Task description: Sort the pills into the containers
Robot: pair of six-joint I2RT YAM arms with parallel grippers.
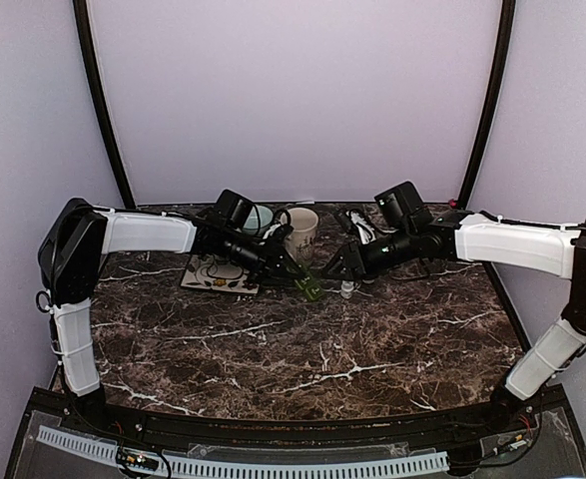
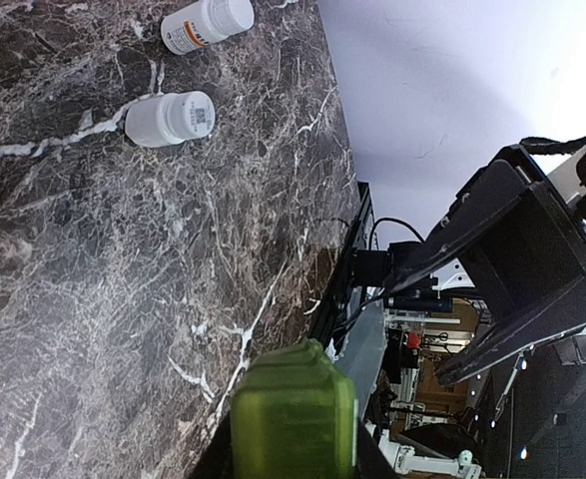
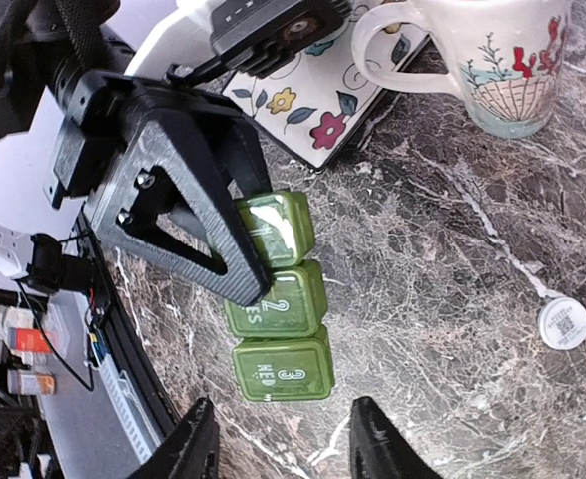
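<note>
A green pill box point(image 1: 307, 284) with three compartments in a row, lids closed in the right wrist view point(image 3: 278, 299), is held by my left gripper, which is shut on it; it fills the bottom of the left wrist view point(image 2: 293, 419). My right gripper point(image 1: 344, 264) is just right of the box; in its wrist view its fingertips point(image 3: 198, 444) stand apart below the box, with nothing visible between them. Two white pill bottles, one with an orange label point(image 2: 193, 28) and one plainer point(image 2: 163, 120), are on the marble table point(image 1: 322, 349).
A white mug point(image 3: 512, 90) and a floral board point(image 1: 220, 282) stand behind the box, with a pale bowl point(image 1: 261, 215) at the back left. The front of the table is clear.
</note>
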